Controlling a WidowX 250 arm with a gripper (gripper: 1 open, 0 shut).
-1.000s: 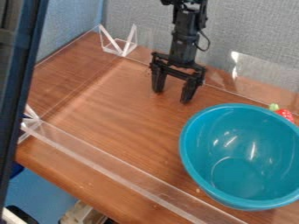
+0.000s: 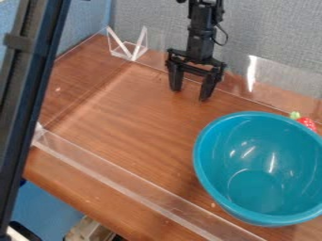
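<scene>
My black gripper (image 2: 191, 87) hangs at the back middle of the wooden table, its two fingers pointing down and apart, with nothing visible between them. A large teal bowl (image 2: 261, 165) sits at the front right. Behind the bowl, at the right edge, a small red and green object (image 2: 307, 123) is partly hidden.
A white wire frame (image 2: 127, 45) stands at the back left. Clear low rails run along the table's edges (image 2: 101, 209). A white item (image 2: 40, 132) is at the left edge, partly behind a dark post. The middle and left of the table are clear.
The gripper has shifted slightly, rising a little and moving a bit toward the back; its fingers remain apart. The bowl and other objects are unchanged.
</scene>
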